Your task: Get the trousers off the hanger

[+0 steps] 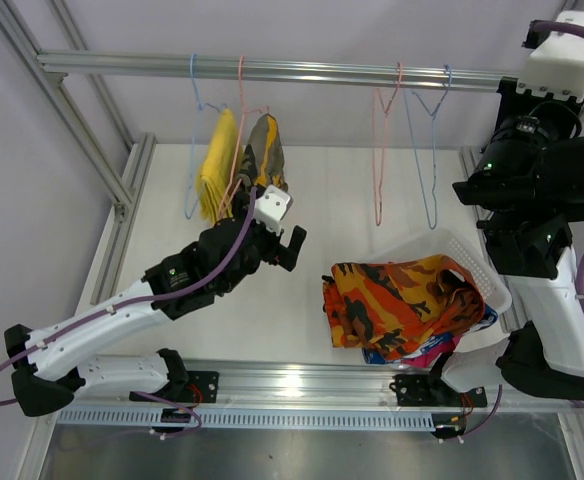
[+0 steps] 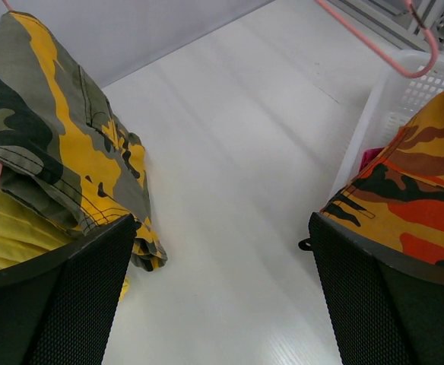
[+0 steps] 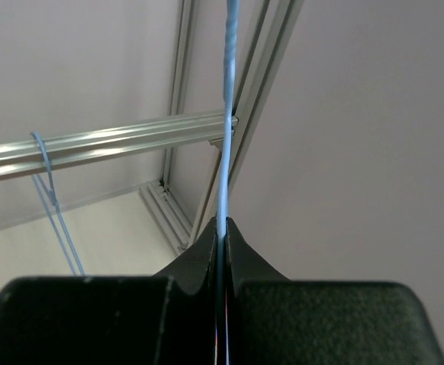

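Grey-yellow camouflage trousers (image 1: 264, 152) and a yellow garment (image 1: 215, 170) hang on hangers at the left. My left gripper (image 1: 277, 250) is open before them, its fingers empty in the left wrist view. My right gripper, high at the top right, is shut on a thin blue hanger (image 3: 229, 68), held upright. Orange camouflage trousers (image 1: 392, 300) lie heaped in the white basket (image 1: 472, 255) below, over blue and pink cloth.
An aluminium rail (image 1: 312, 72) spans the top, with a pink hanger (image 1: 378, 170) and another blue hanger (image 1: 432, 170) empty on its right. The white floor's middle is clear.
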